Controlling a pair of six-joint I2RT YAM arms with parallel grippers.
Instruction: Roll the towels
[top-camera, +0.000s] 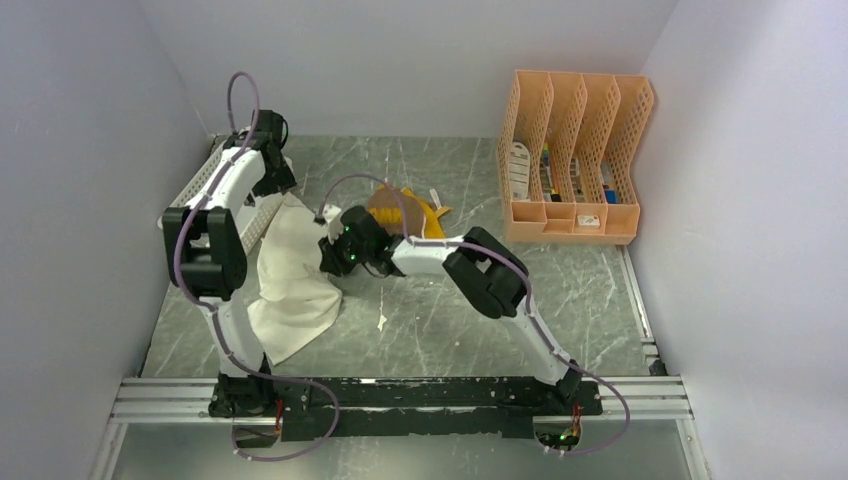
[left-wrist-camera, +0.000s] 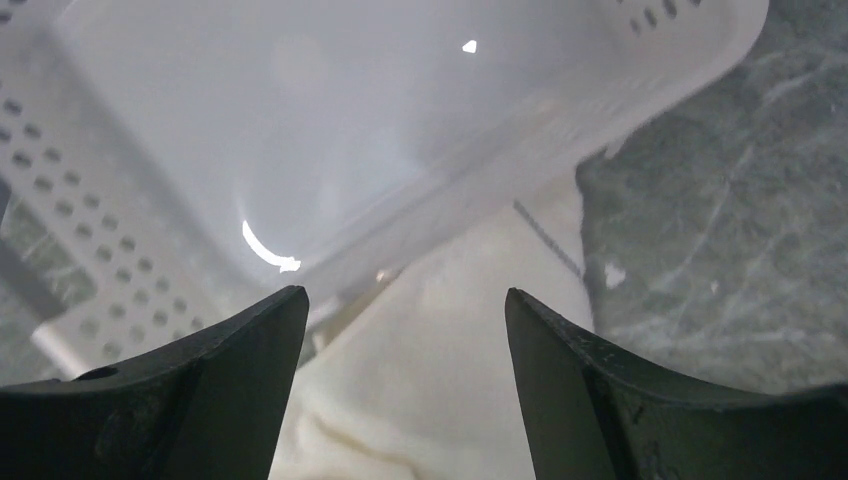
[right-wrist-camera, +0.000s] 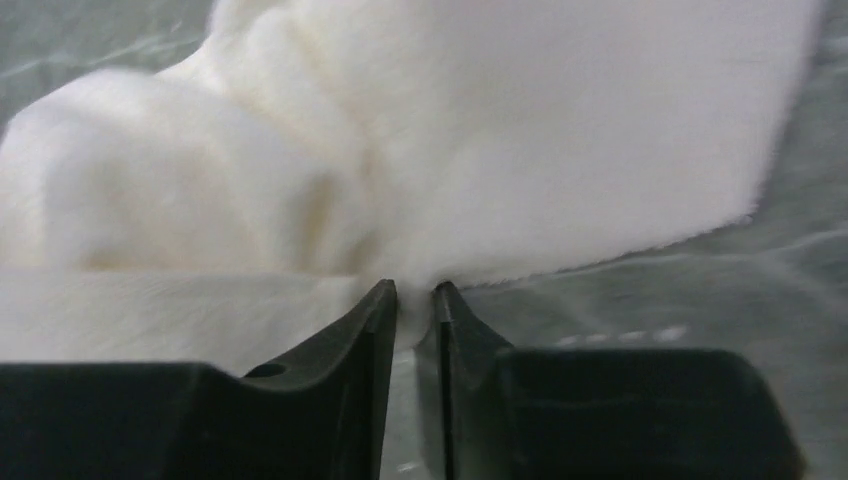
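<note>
A cream-white towel (top-camera: 295, 290) lies loosely spread on the left of the table, its upper end beside the white basket (top-camera: 262, 225). In the left wrist view, my left gripper has its fingers well apart above this towel (left-wrist-camera: 470, 310), by the basket's rim. My right gripper is at the towel's right edge, its fingertips close together with a narrow bit of cloth (right-wrist-camera: 415, 315) between them; whether they press on it cannot be told. A brown and yellow towel (top-camera: 398, 220) lies crumpled behind the right gripper, partly hidden by that arm.
The basket (left-wrist-camera: 330, 120) looks empty where visible; the left arm covers much of it in the top view. An orange divided organizer (top-camera: 570, 220) with small items stands at the back right. The grey table (top-camera: 480, 310) is clear at centre and right front.
</note>
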